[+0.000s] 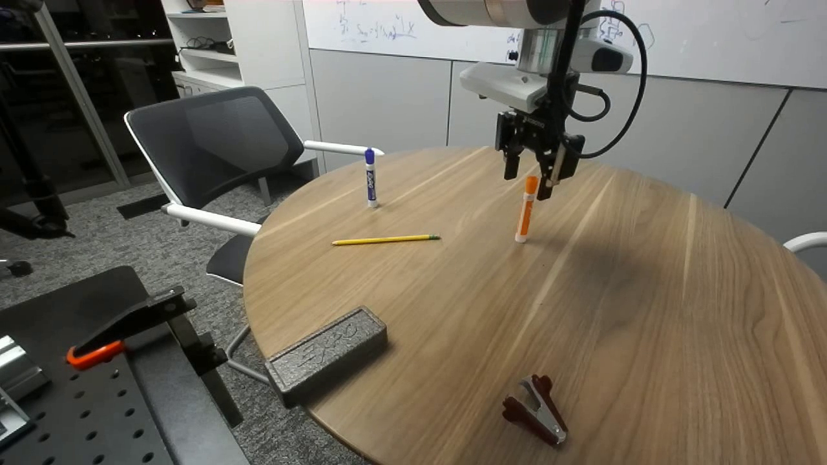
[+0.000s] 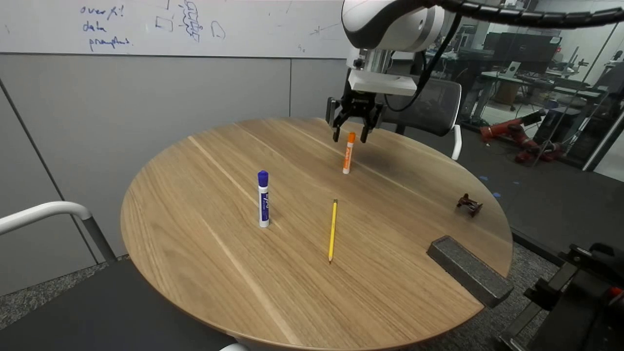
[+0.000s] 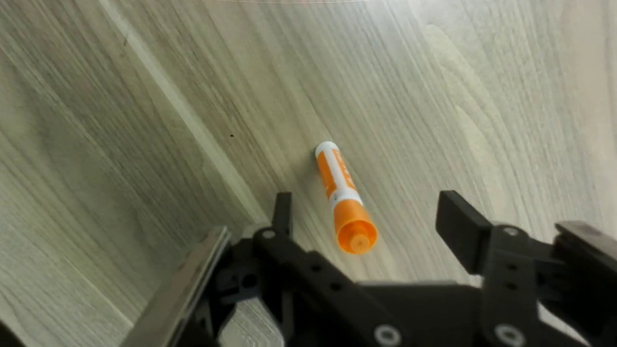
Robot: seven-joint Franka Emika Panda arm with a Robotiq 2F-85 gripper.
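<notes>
An orange-capped marker (image 1: 524,210) stands upright on the round wooden table. My gripper (image 1: 527,178) hangs close above it, fingers apart, with nothing held. In exterior view 2 the cap of the orange marker (image 2: 349,153) shows just below and between the fingertips of the gripper (image 2: 350,138). From the wrist, the marker (image 3: 345,196) appears between the two fingers, nearer the left one, and neither finger touches it. A blue-capped marker (image 2: 263,199) also stands upright, well apart from the gripper.
A yellow pencil (image 1: 386,240) lies flat between the markers and the grey block (image 1: 329,352) at the table's edge. A dark red staple remover (image 1: 537,411) rests farther from the gripper. Bare tabletop (image 1: 659,310) surrounds the orange marker.
</notes>
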